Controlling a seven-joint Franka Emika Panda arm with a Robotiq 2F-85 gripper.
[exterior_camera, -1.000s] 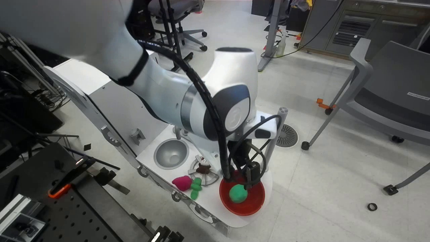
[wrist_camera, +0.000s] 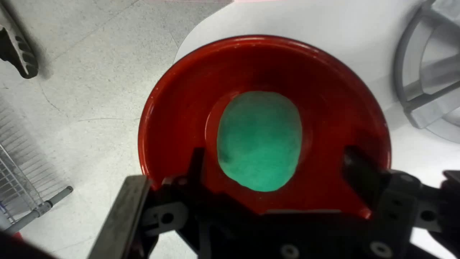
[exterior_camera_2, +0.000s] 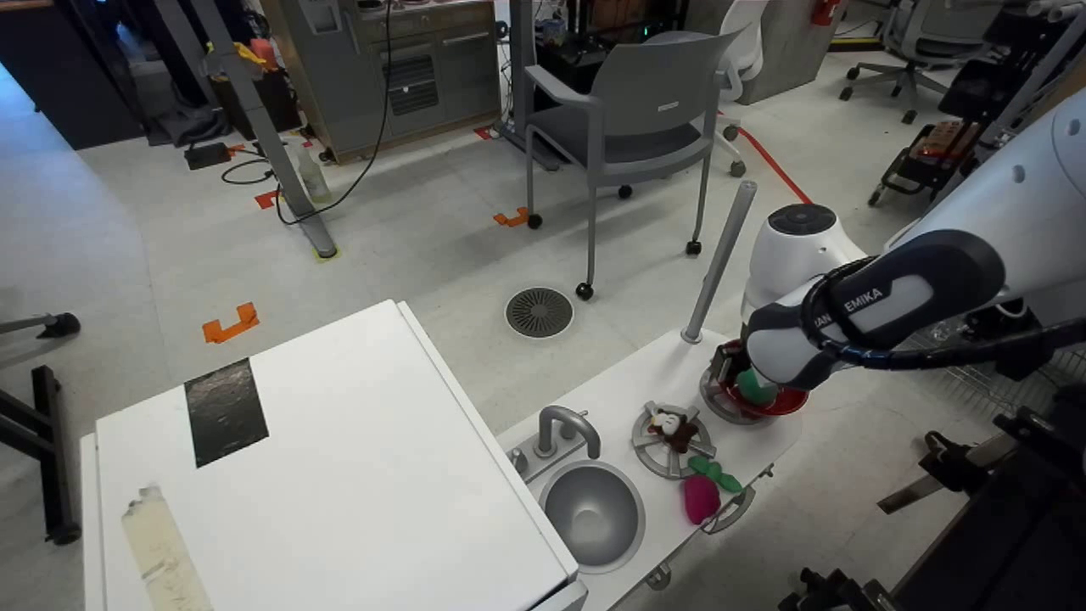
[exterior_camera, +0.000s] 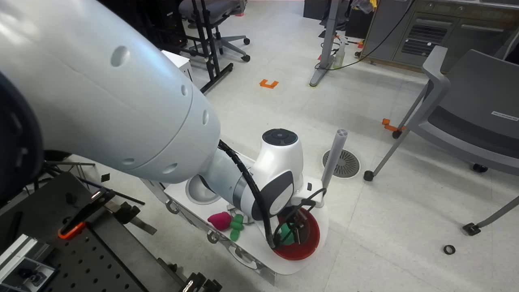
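Note:
A green rounded object (wrist_camera: 259, 140) lies at the bottom of a red bowl (wrist_camera: 172, 108). In exterior view 1 the bowl (exterior_camera: 307, 248) sits at the rounded end of the white counter, and the green object (exterior_camera: 287, 235) is partly covered by my arm and cables. My gripper is open, its dark fingers (wrist_camera: 363, 172) reaching down over the bowl on either side of the green object, apart from it. From exterior view 2, the green object (exterior_camera_2: 755, 387) shows beside the arm, but the fingertips are hard to make out.
A magenta object (exterior_camera_2: 702, 499) with green parts (exterior_camera_2: 715, 473) lies near the counter's front edge. A brown-and-white toy (exterior_camera_2: 673, 429) rests on the grey burner. Past it is the sink (exterior_camera_2: 592, 518) with its faucet (exterior_camera_2: 567, 429). An upright grey post (exterior_camera_2: 720, 261) stands behind the bowl.
My arm has come down, taking the gripper from above the bowl into it. The arm now covers more of the counter in exterior view 1. The green object looks unmoved.

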